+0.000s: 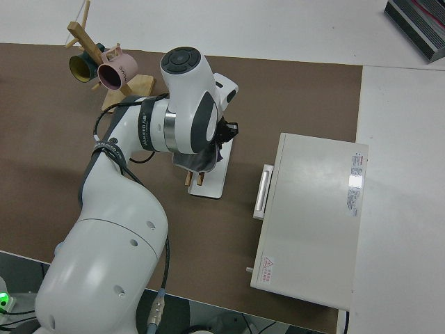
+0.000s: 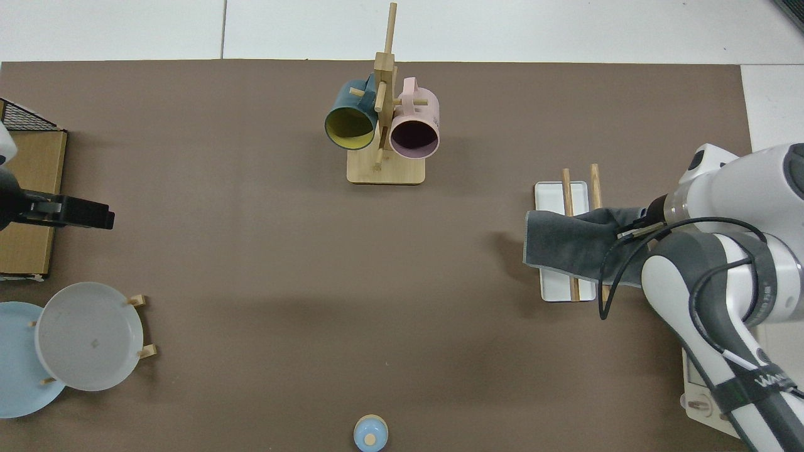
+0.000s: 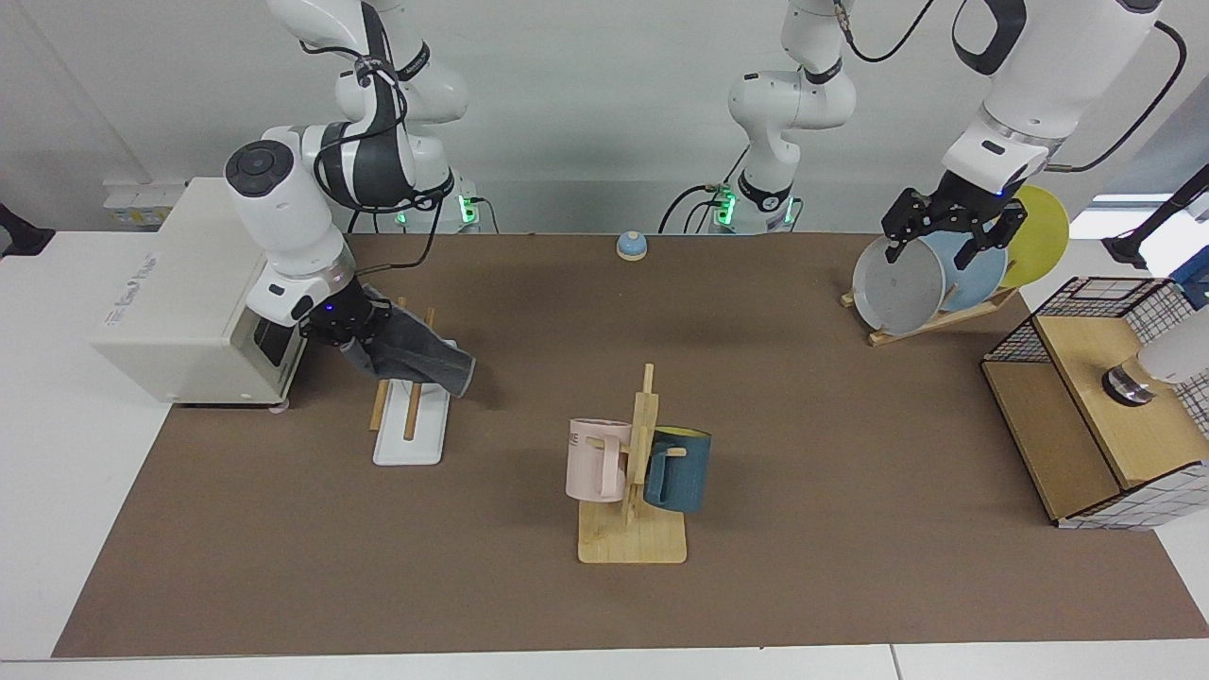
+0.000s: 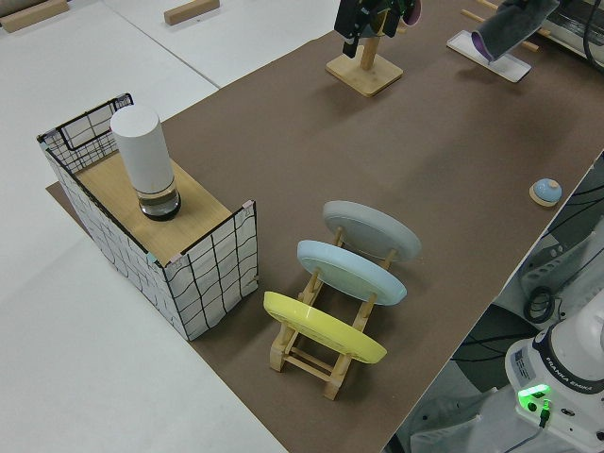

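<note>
My right gripper (image 3: 347, 319) holds a dark grey cloth (image 2: 575, 241), draped over a white rack (image 2: 554, 287) with horizontal wooden bars (image 2: 566, 188); its fingers are mostly hidden by the cloth and arm. My left gripper (image 3: 943, 227) hangs above the plate rack area, at the left edge in the top view, its fingers pointing down in the left view; how far they are parted is unclear.
A mug tree (image 2: 385, 172) with pink (image 2: 416, 133) and teal (image 2: 348, 124) mugs stands at the back. A plate rack with plates (image 2: 88, 336), a wire-sided shelf (image 4: 222, 269), a small blue object (image 2: 370, 434) and a white appliance (image 1: 308, 222) surround open table.
</note>
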